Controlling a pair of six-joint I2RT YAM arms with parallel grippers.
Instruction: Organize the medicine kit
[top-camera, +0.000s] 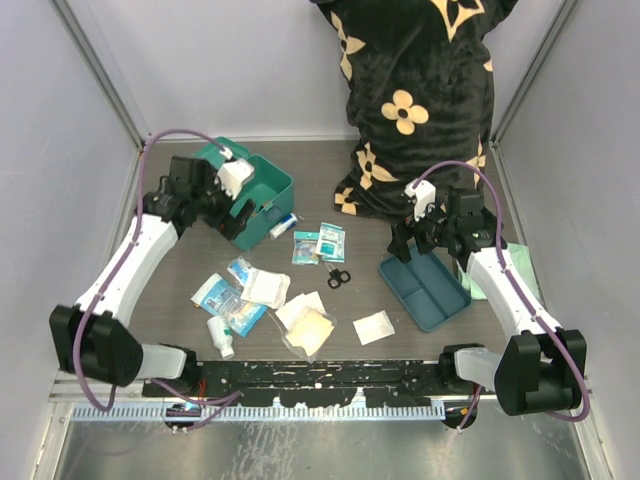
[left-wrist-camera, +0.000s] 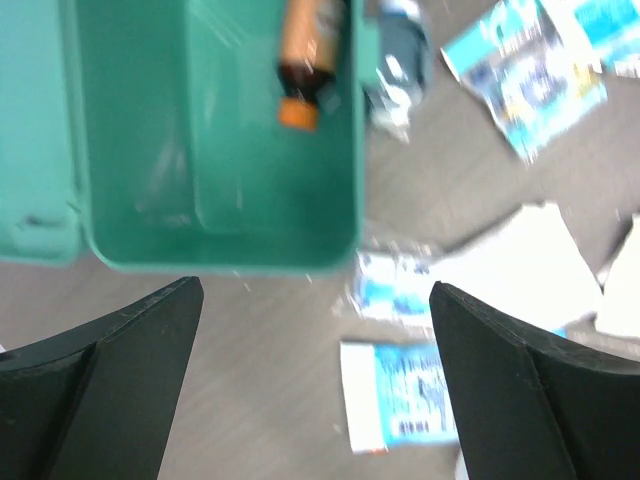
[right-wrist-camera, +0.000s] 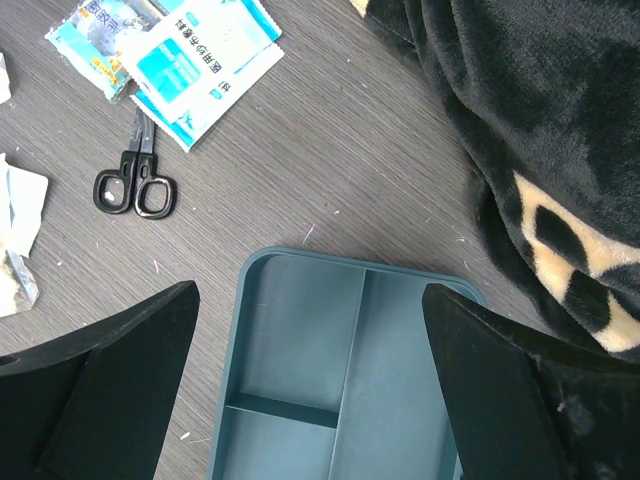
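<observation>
The green medicine box (left-wrist-camera: 150, 120) stands at the back left; in the left wrist view a brown bottle (left-wrist-camera: 309, 45) with an orange cap lies inside it. My left gripper (top-camera: 230, 215) is open and empty over the box's near side. Blue-and-white packets (right-wrist-camera: 200, 75), scissors (right-wrist-camera: 135, 180), white pads (top-camera: 265, 287), a larger blue packet (top-camera: 228, 305) and a white bottle (top-camera: 221, 337) lie loose on the table. My right gripper (top-camera: 405, 240) hangs open and empty over a grey-blue compartment tray (right-wrist-camera: 300, 335) at the right.
A dark flowered blanket (top-camera: 400, 130) covers the back right. A pale green cloth (top-camera: 525, 275) lies at the right edge. Some bare table is free between the scissors and the tray.
</observation>
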